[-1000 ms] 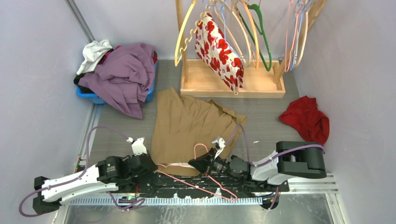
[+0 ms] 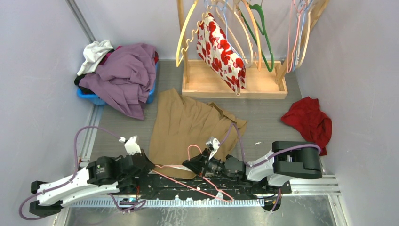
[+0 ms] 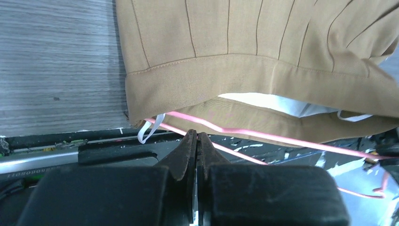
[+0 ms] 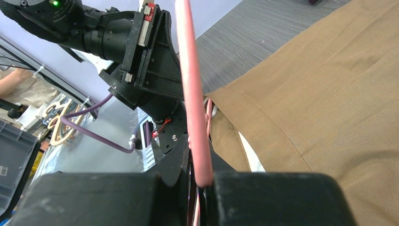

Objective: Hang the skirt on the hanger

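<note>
The brown skirt lies flat, its waistband toward the front edge and gaping, with a white patch showing inside. My right gripper is shut on the pink hanger, in front of the waistband. In the left wrist view the hanger's left end runs to the waistband's left corner, beside a white loop; whether the loop goes round it I cannot tell. A second white loop shows at the right. My left gripper is shut near that left corner, with nothing visible between its fingers.
Behind the skirt stands a wooden rack with several hangers and a floral cloth. A blue basket of clothes is at the back left. A red cloth lies at the right. Some grey table at left is bare.
The right gripper and the pink hanger have shifted a little to the left. My left gripper has also moved slightly left. The skirt's left front corner has shifted slightly left too.
</note>
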